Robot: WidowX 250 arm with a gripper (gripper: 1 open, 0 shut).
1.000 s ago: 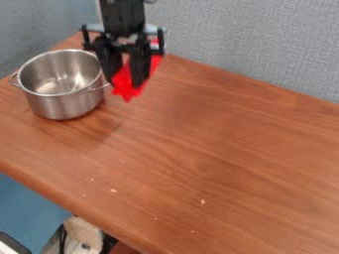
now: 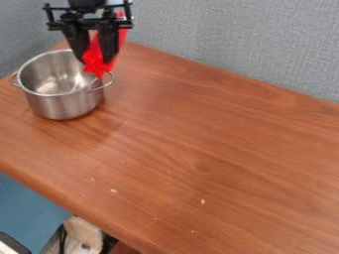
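Note:
My black gripper [image 2: 93,45] is at the upper left, over the back rim of a steel pot [image 2: 59,97] with two loop handles. A red object [image 2: 99,63] hangs at the gripper, partly behind its fingers, its lower end just above the pot's right side. The gripper appears shut on it, though the fingertips are hard to make out. Whether the red object touches the pot I cannot tell.
The wooden table [image 2: 212,149] is clear across the middle and right. Grey walls [image 2: 252,50] border the back and left. Beyond the table's front left edge lies a blue floor with some dark equipment.
The gripper has moved left with the red object, from right of the pot to over it, and the red object now sits somewhat higher than a second ago.

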